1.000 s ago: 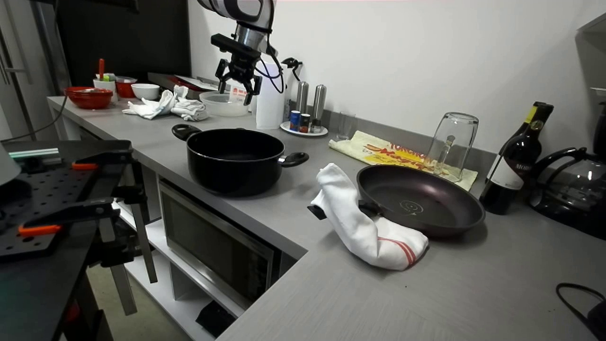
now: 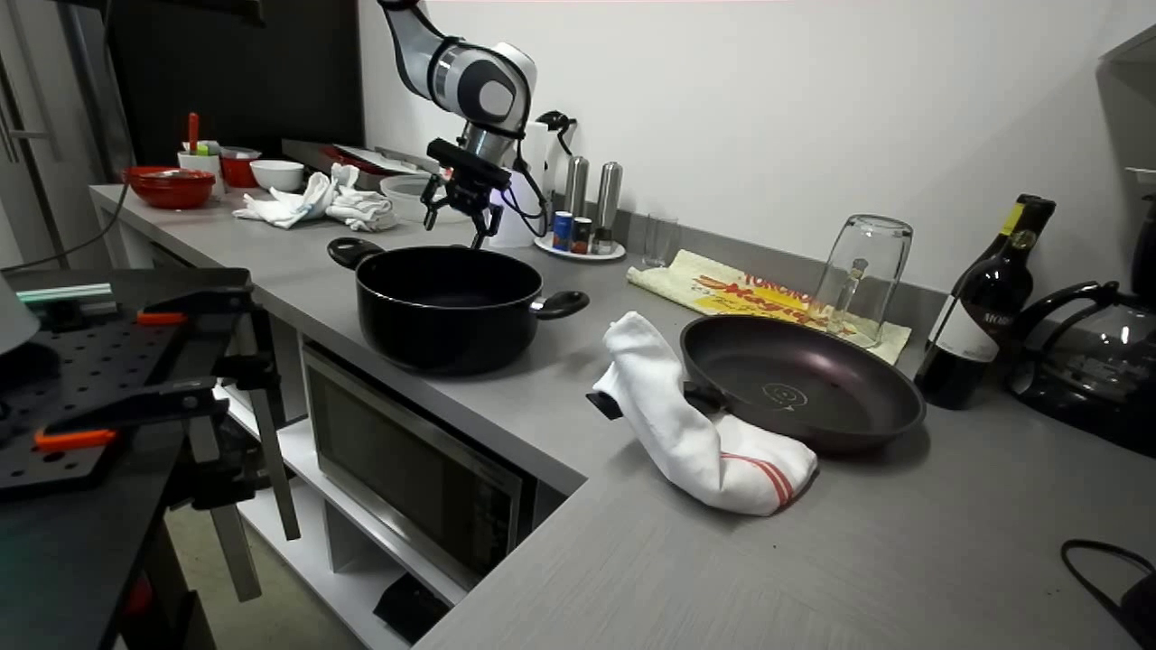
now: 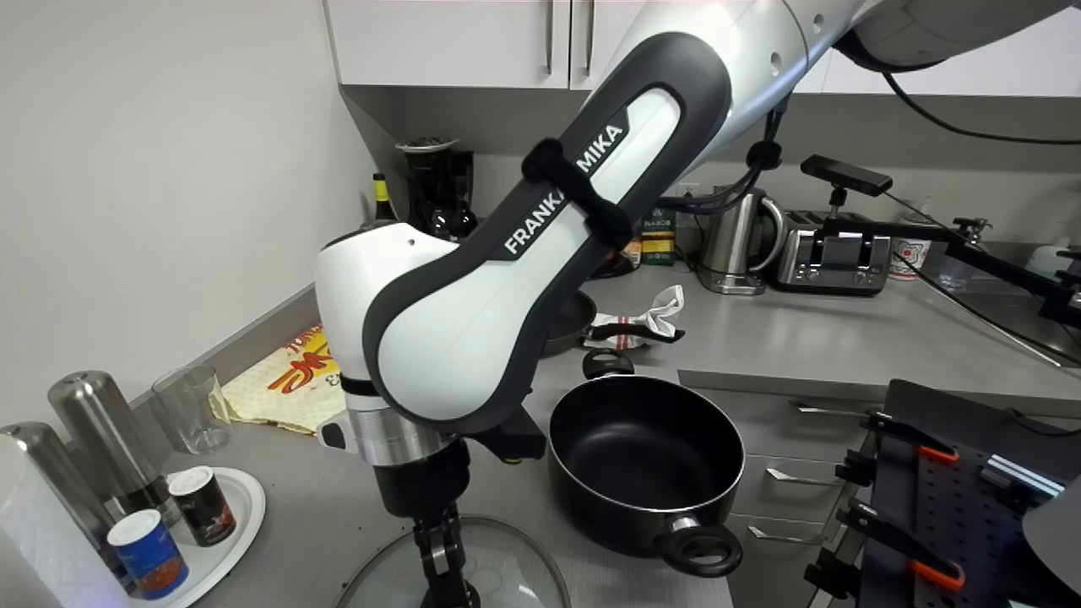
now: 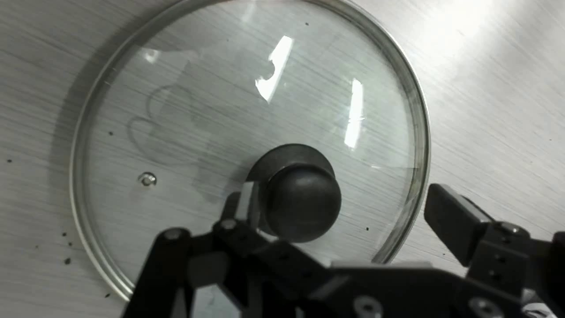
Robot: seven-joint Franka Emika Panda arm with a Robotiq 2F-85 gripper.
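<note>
A round glass lid (image 4: 159, 222) with a metal rim and a black knob (image 4: 304, 204) lies flat on the counter in the wrist view. My gripper is above it, open, with its fingers wide apart. One finger (image 4: 246, 201) overlaps the knob's left side in the picture; the other is out by the lid's right rim. Whether any finger touches the knob cannot be told. In exterior view 2 the lid (image 3: 517, 557) is partly hidden behind the gripper. Beside it stands a black two-handled pot (image 2: 450, 314), uncovered and empty as far as exterior view 2 shows.
A plate (image 2: 580, 251) with shakers and small cans stands near the wall. Farther along are a frying pan (image 2: 802, 379), a white towel (image 2: 694, 444), an upturned glass pitcher (image 2: 863, 276) and a wine bottle (image 2: 981, 303). Clear counter lies at the front right.
My arm has come down in exterior view 1, with the gripper lower and slightly to the right, behind the pot. Its fingers are still apart. The pot and other objects have not moved.
</note>
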